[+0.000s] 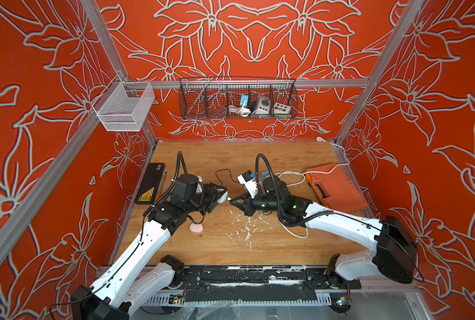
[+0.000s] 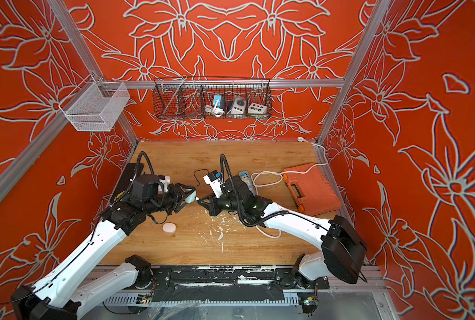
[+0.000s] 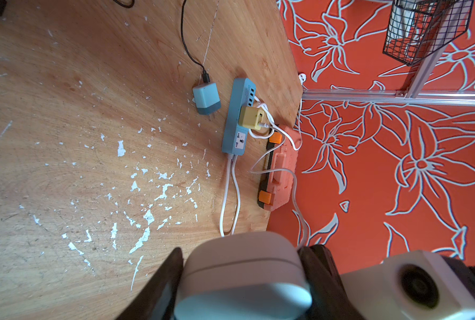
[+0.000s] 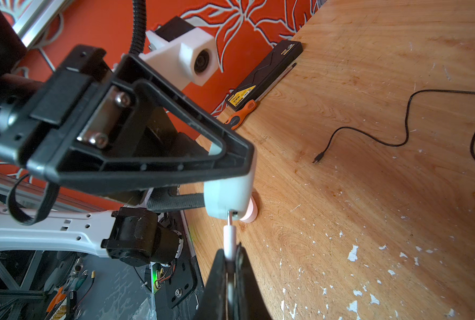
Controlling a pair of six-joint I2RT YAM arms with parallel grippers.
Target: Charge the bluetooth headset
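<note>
The white headset case is clamped in my left gripper (image 1: 222, 194), mid-air above the table; it also shows in the right wrist view (image 4: 226, 192). My right gripper is shut on a white cable plug (image 4: 230, 234), whose metal tip is at the port on the case's end; whether it is seated inside I cannot tell. A blue power strip (image 3: 233, 117) with a yellow adapter (image 3: 250, 116) lies on the table, and a blue-white charger (image 3: 206, 98) with a black cable sits beside it.
An orange toolbox (image 1: 336, 186) is at the right, a black box (image 1: 151, 181) and screwdriver (image 4: 240, 114) at the left. A pink round object (image 1: 196, 228) lies below my left gripper. Baskets (image 1: 237, 98) hang at the back. The table's back middle is fairly clear.
</note>
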